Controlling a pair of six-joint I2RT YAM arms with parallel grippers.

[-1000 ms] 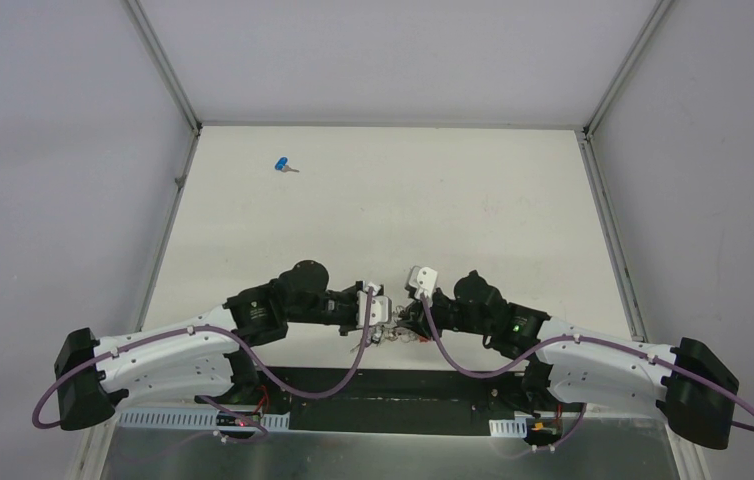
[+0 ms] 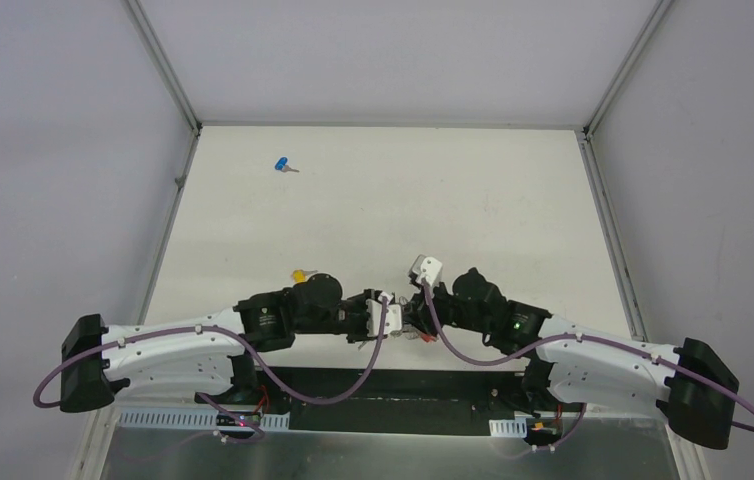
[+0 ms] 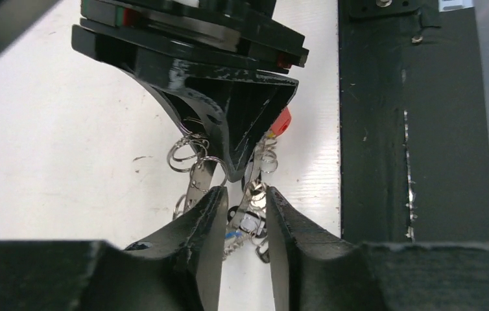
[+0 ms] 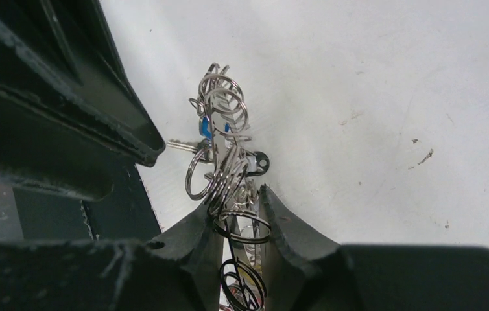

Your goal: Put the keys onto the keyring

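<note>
My left gripper and right gripper meet near the table's front edge. The left fingers stand part open; rings and keys show in and beyond their gap in the left wrist view. In the right wrist view, a tangle of keyrings (image 4: 226, 103) runs down between the right fingers; whether they grip it is unclear. A blue-headed key (image 4: 205, 127) and a black-headed key (image 4: 202, 154) show among the rings. A yellow key (image 2: 299, 275) lies behind the left arm, and a blue key (image 2: 281, 164) at the back left.
The white table (image 2: 433, 190) is otherwise clear across its middle and back. A dark front rail (image 2: 393, 400) runs just below the grippers. Walls enclose the sides and back.
My left arm has moved right and toward the front, closer to the right gripper, uncovering the yellow key. The right gripper has shifted slightly.
</note>
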